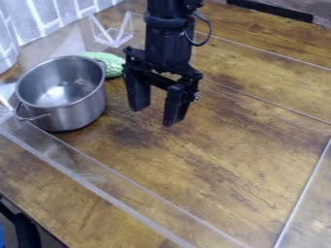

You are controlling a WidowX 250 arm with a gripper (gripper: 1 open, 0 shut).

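Note:
My black gripper (158, 107) hangs over the middle of the wooden table (220, 184), its two fingers apart with no object visible between them. To its left a steel pot (61, 89) with a wire handle rests on the table. Behind the pot a pale green object (106, 63), perhaps a vegetable, is partly visible. The area just behind the gripper is hidden by the arm.
The right and front of the table are clear. A crumpled light cloth or plastic lies along the back left edge. A dark object sits at the lower left corner.

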